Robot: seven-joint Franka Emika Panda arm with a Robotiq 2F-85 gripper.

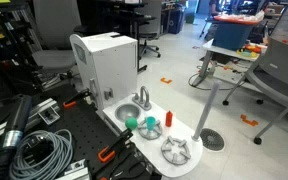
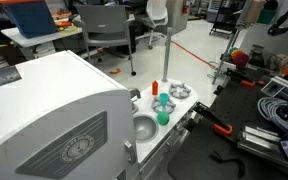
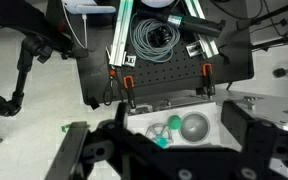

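On the white toy-kitchen counter, a green round object sits close to the sink. Beside it is a small teal object, near one of the grey burners. A small red upright object stands at the counter's far side. From above, the wrist view shows the green object left of the sink, with the teal one just below. My gripper is open, its dark fingers wide apart at the bottom of the wrist view, nothing visibly held.
A black table with orange clamps and a coiled cable adjoins the counter. The white cabinet rises at the counter's end, and a thin grey post stands at its edge. Chairs and another table are farther back.
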